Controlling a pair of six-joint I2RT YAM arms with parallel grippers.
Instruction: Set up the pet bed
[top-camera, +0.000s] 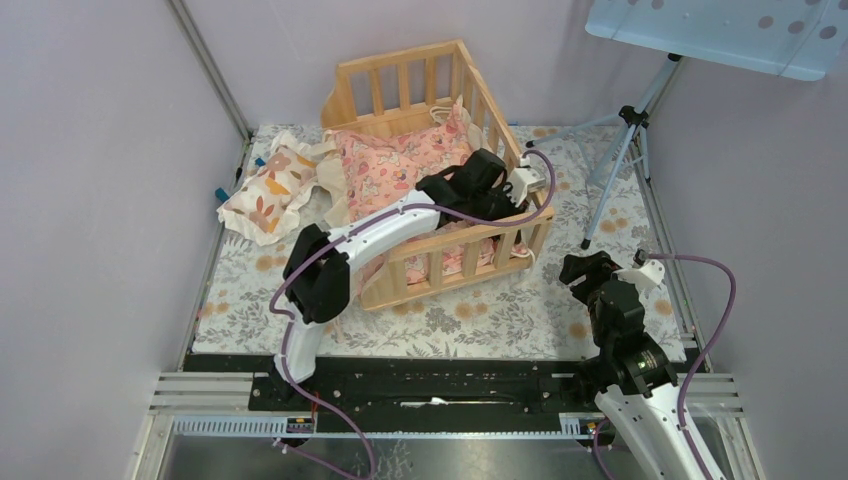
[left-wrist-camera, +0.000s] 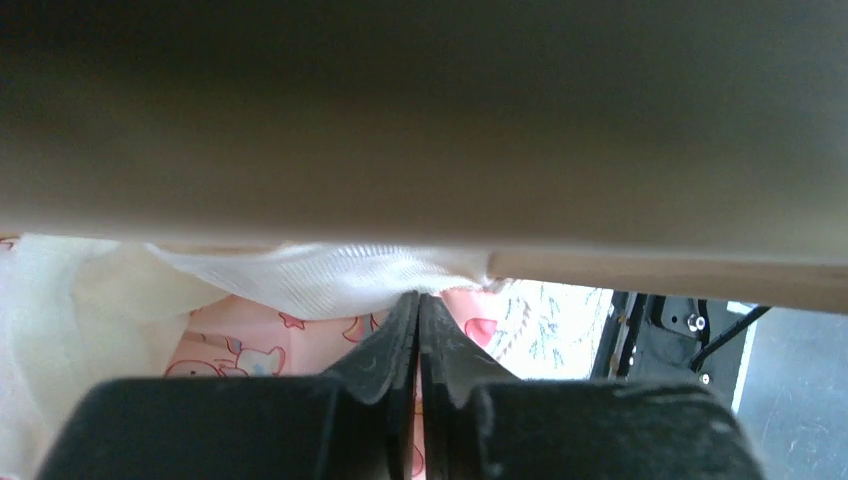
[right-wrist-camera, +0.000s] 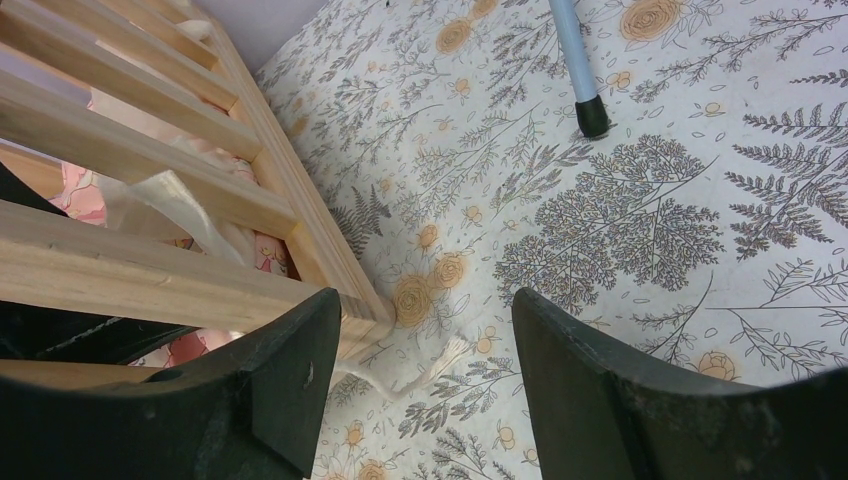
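Observation:
The wooden pet bed (top-camera: 475, 236) has a pink printed cushion (top-camera: 385, 165) inside it. My left gripper (top-camera: 522, 208) is at the bed's front right corner, largely covered by its own arm from above. In the left wrist view its fingertips are almost together, in front of white fabric (left-wrist-camera: 330, 280); whether they grip it is unclear. A blurred rail fills the top of that view. My right gripper stands open and empty, to the right of the bed. A white tie (right-wrist-camera: 425, 375) lies on the mat by the bed's corner.
A leaf-patterned pillow (top-camera: 268, 195) lies left of the bed. A blue tripod (top-camera: 610, 180) stands to the right, one foot (right-wrist-camera: 592, 117) on the mat near my right gripper. The floral mat (top-camera: 445, 330) is clear in front.

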